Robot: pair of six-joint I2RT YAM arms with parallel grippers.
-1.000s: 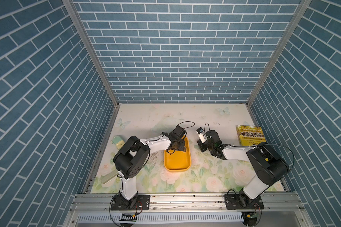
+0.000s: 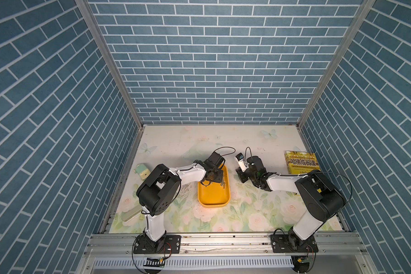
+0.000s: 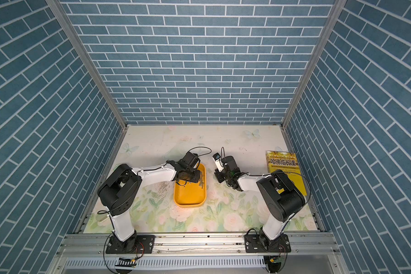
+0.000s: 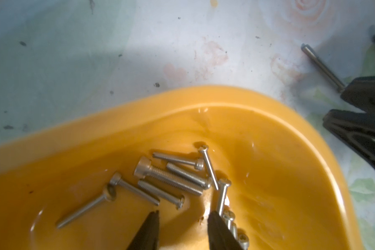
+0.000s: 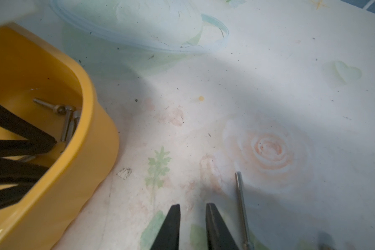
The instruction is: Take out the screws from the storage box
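The orange storage box [image 2: 213,197] holds several silver screws [image 4: 173,180], clustered at its far end. My left gripper is over that end, its fingertips apart with no screw visible between them, pointed at the cluster. Outside the box, on the table to its right, lie a screw [image 5: 241,204] and at least one other, partly hidden, beside the right arm. My right gripper hangs low over the table just right of the box, fingers apart and empty, with that screw right of its fingertips.
A yellow book [image 3: 283,159] lies at the far right under the right arm. A pale green object [image 2: 141,171] and a long pale item [image 2: 131,213] lie at the left. The back of the table [image 2: 182,134] is clear.
My right gripper has shifted slightly left and back. My left arm shifted a little and returned close to its position of one second ago, over the box.
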